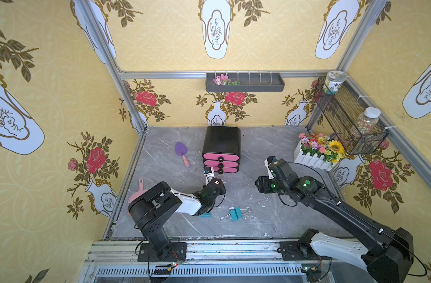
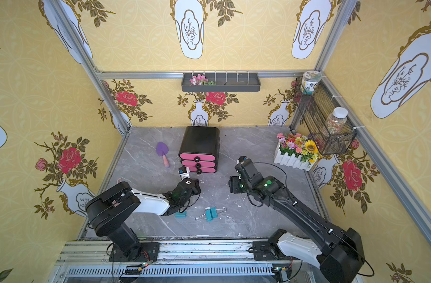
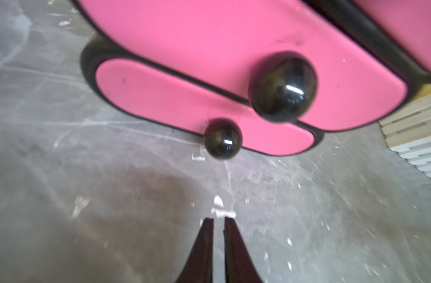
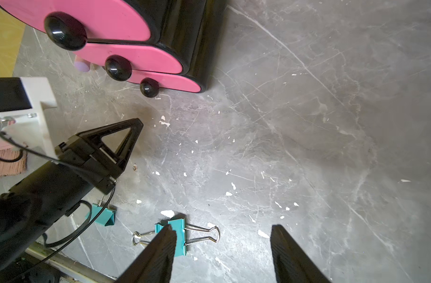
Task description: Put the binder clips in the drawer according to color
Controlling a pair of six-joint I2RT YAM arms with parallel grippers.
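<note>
The black drawer unit has three pink fronts with round black knobs, all apparently shut. My left gripper hangs in front of these fronts, its fingers apart by a narrow gap with nothing between them. A teal binder clip with its wire handles spread lies on the table near the front. Farther left, a second teal clip is partly covered by the left arm in the top views. To the right of the drawers, my right gripper stands open and empty above the table.
At the right stand a white fence planter with flowers and a wire basket on the wall. A purple trowel lies left of the drawers, a pink brush at the left edge. The table right of the drawers is clear.
</note>
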